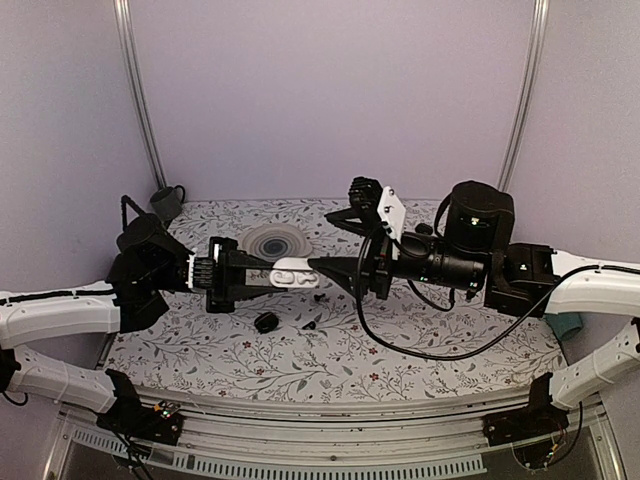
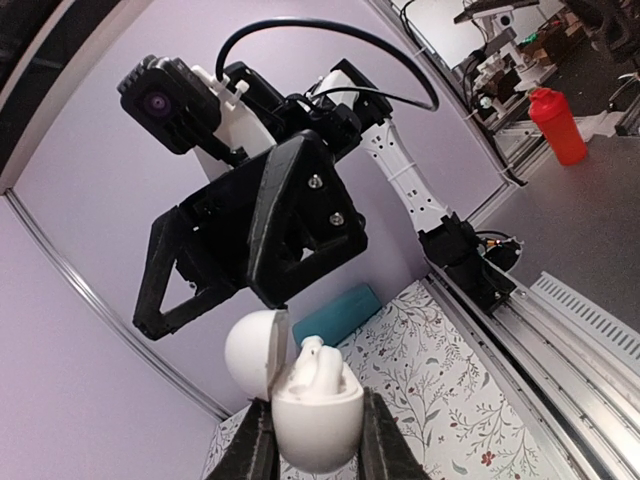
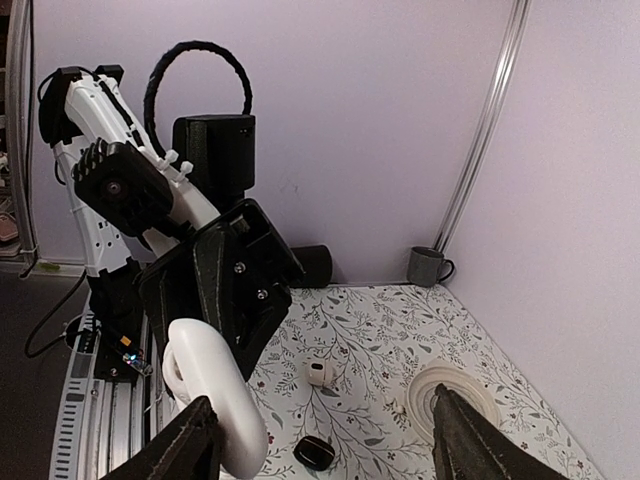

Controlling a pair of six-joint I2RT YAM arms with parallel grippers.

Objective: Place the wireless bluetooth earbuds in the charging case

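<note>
The white charging case is held in the air by my left gripper, shut on it, seen also as the white case in the left wrist view. Its lid is raised, and white shapes show inside. My right gripper stands part open right beside the case, one finger at the lid. In the right wrist view the case sits near one of its fingers; whether they touch is hard to tell.
Below on the floral mat lie a small black object and tiny dark items. A round coiled mat is behind, with a grey mug at the back left and a teal object at the right.
</note>
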